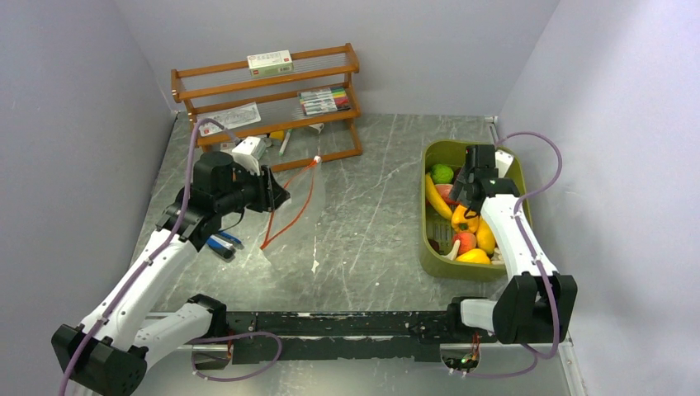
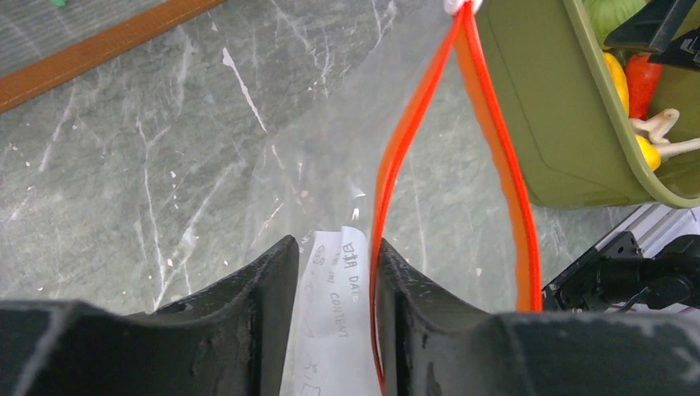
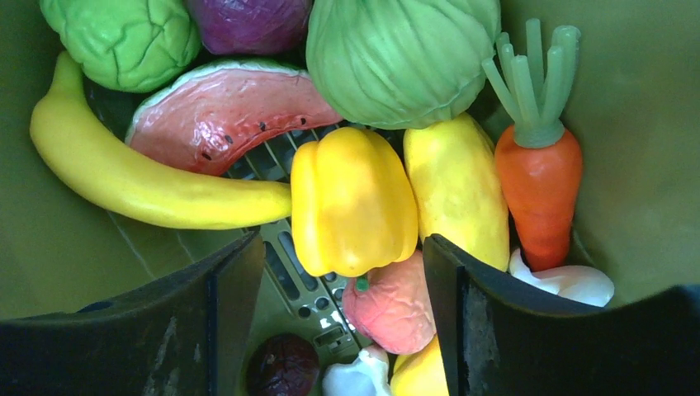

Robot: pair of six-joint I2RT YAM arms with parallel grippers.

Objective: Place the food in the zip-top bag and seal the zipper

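The clear zip bag, edged by an orange zipper (image 1: 297, 219) with a white slider (image 1: 318, 159), is by my left gripper. Its white label (image 2: 332, 330) shows between the parted fingers, and one orange strip runs along the right-hand finger (image 2: 404, 289). Whether that finger is inside the bag I cannot tell. The zipper's two strips stand apart. Inside the green bin, my right gripper is open above a yellow pepper (image 3: 353, 202), which appears between and beyond its fingertips. A banana (image 3: 165, 194), a peach (image 3: 392, 305) and a carrot (image 3: 541, 194) surround the pepper.
The green bin's wall (image 1: 423, 239) encloses the right arm's tip. A wooden rack (image 1: 268, 82) stands at the back left. Blue-handled tools (image 1: 223, 245) lie beneath the left arm. Bare grey table (image 1: 371, 206) spans the middle.
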